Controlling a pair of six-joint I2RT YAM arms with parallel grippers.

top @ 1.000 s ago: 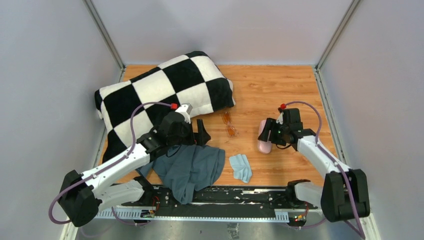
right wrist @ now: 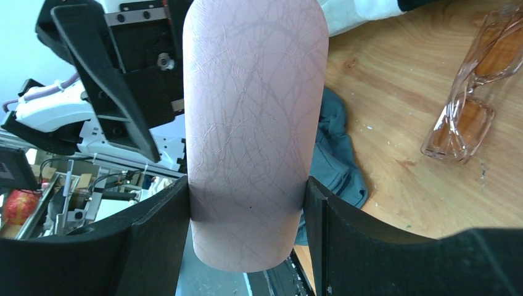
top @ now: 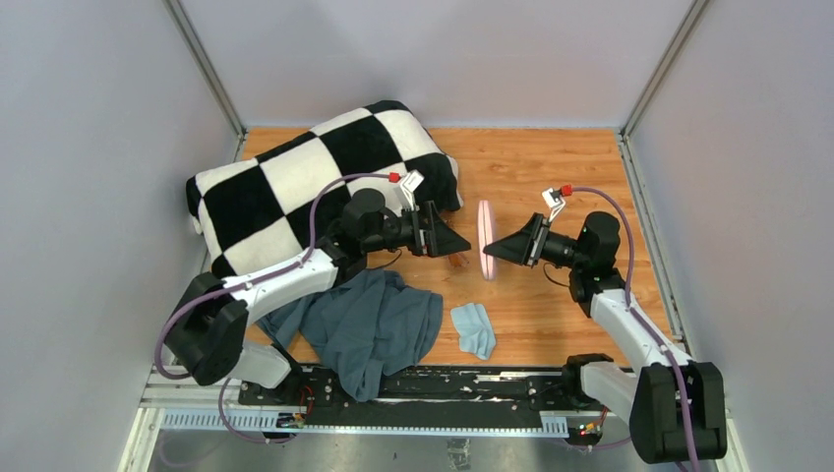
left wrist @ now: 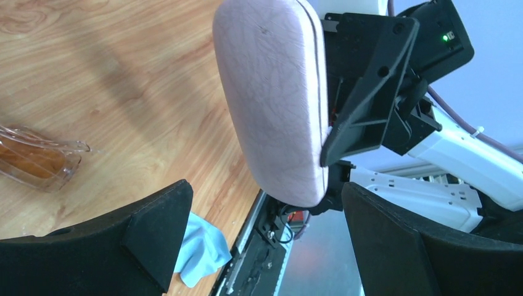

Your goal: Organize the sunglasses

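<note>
A pale pink glasses case (top: 487,241) is held upright above the table by my right gripper (top: 489,251), shut on its sides. In the right wrist view the closed case (right wrist: 256,123) fills the space between the fingers. My left gripper (top: 447,243) is open just left of the case, with nothing between its fingers; the left wrist view has the case (left wrist: 274,98) ahead of them. The orange-lensed, clear-framed sunglasses (right wrist: 469,98) lie on the wood below. From the top only a small bit of the sunglasses (top: 458,260) shows beneath the left gripper.
A light blue cloth (top: 474,329) lies on the table nearer the front. To the left are a crumpled grey-blue cloth (top: 374,320) and a large black-and-white checkered cushion (top: 325,172). Bare wood (top: 541,162) stretches across the back right.
My right gripper has lifted and moved left with the case, turning it on edge. The left gripper has moved right, toward the case, now covering most of the sunglasses from above.
</note>
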